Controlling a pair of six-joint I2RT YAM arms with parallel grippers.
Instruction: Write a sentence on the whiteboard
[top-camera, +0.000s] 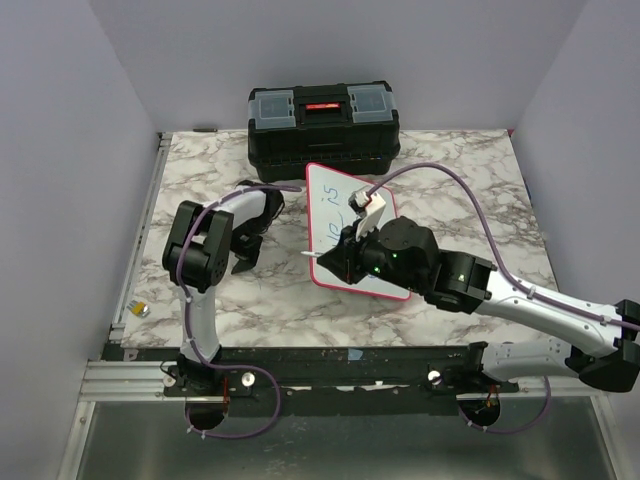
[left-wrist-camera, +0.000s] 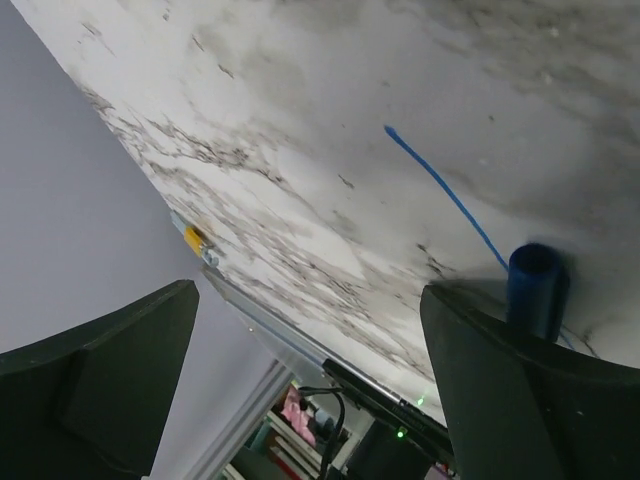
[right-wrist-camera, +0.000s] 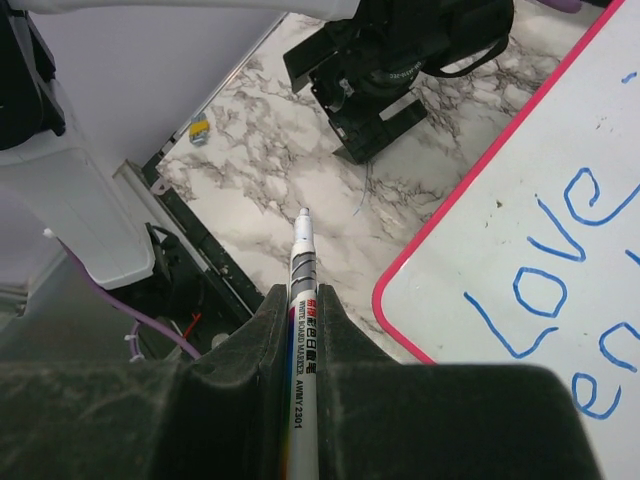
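In the right wrist view my right gripper is shut on a white marker (right-wrist-camera: 304, 350), its bare tip pointing up and away. The whiteboard (top-camera: 322, 205), white with a red-pink edge, bears blue handwriting; "Love" (right-wrist-camera: 540, 290) reads clearly in the right wrist view. From above, my right gripper (top-camera: 345, 262) hangs over the board's left edge, the marker tip (top-camera: 310, 254) pointing left. Low over the table, my left gripper stands open with nothing between its fingers. A dark blue cap (left-wrist-camera: 537, 290) sits beside its right finger, outside the gap; the top view hides it.
A thin blue line (left-wrist-camera: 445, 187) runs across the marble table (top-camera: 275, 310) to the cap. Behind the board is a black toolbox (top-camera: 322, 125). A small yellow-and-blue object (top-camera: 138, 308) lies near the left edge. The table's front middle is clear.
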